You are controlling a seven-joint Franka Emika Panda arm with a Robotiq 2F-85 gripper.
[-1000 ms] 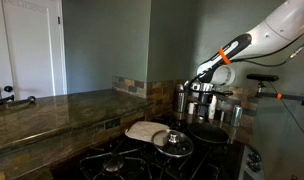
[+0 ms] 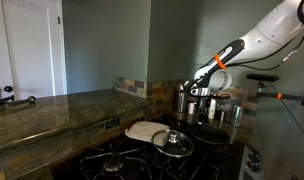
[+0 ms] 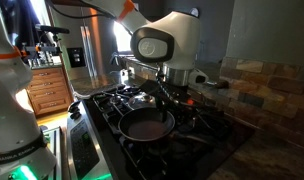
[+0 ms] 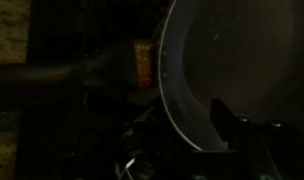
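Note:
A black frying pan [image 3: 147, 122] rests on the stovetop. From above, the wrist view shows its dark interior [image 4: 237, 60] and curved pale rim filling the right side. A dark handle-like shape [image 4: 62, 80] reaches in from the left towards the rim. My gripper [image 2: 200, 103] hangs over the stove, close to the pan. Dark parts of it show low in the wrist view, but the picture is too dim to make out the gap between its fingers or any contact with the pan.
A glass lid [image 2: 173, 143] lies on the stove beside the pan, near a pale board or cloth [image 2: 146, 130]. Bottles and canisters [image 2: 220, 113] line the back wall. The long counter [image 2: 62, 112] is mostly clear.
The arm has shifted slightly over the stove, its upper link a little lower towards the left in exterior view 1. The pan and lid look unmoved.

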